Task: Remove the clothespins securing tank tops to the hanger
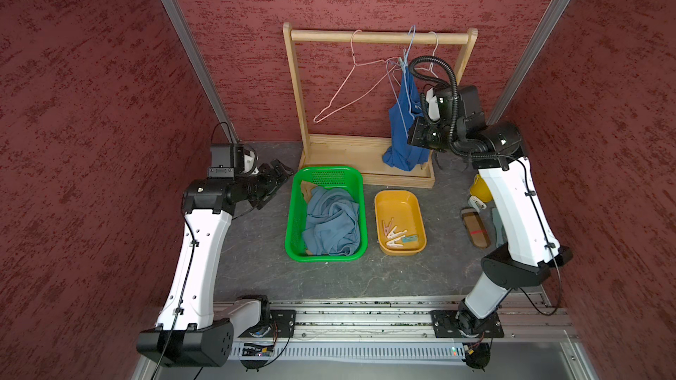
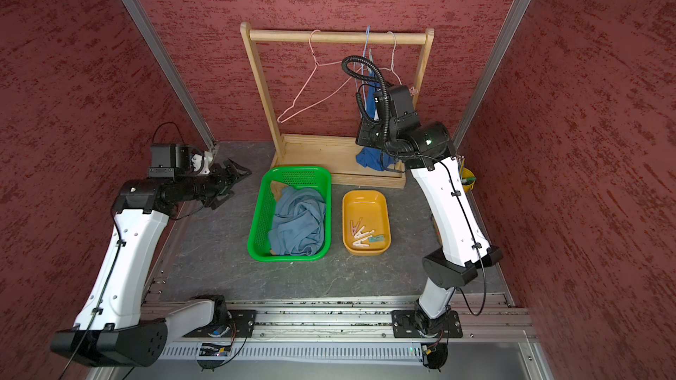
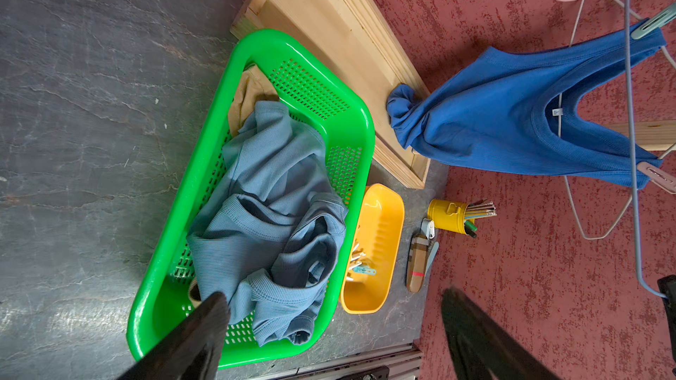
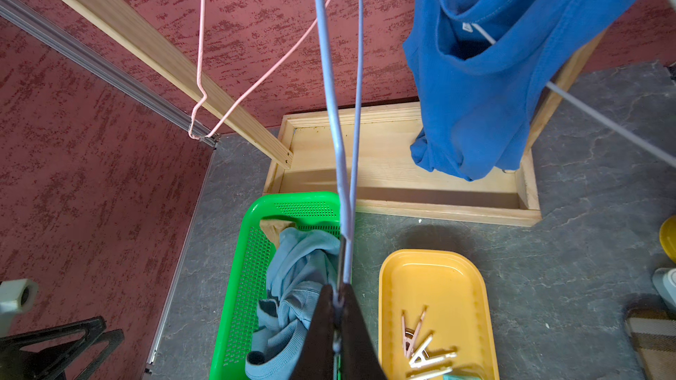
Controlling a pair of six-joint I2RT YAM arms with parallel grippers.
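Note:
A blue tank top [image 3: 521, 112] hangs under the rack's rail. In the left wrist view a green clothespin [image 3: 655, 21] sits at one strap and a pink clothespin [image 3: 658, 177] at the other. Which hanger they grip is unclear, as a blue wire hanger [image 3: 631, 98] and a white one [image 3: 579, 211] overlap there. The blue hanger's wire runs down to my right gripper, which is shut on its lower end. In the top views the right arm hides part of the shirt. My left gripper [image 1: 281, 183] is open and empty, left of the green basket.
The green basket [image 1: 291, 228] holds a grey-blue garment [image 1: 331, 221]. An orange tray [image 1: 399, 204] contains several loose clothespins [image 1: 394, 239]. An empty pink hanger [image 1: 345, 81] hangs on the wooden rack [image 1: 380, 36]. A yellow cup [image 3: 447, 215] stands at the right.

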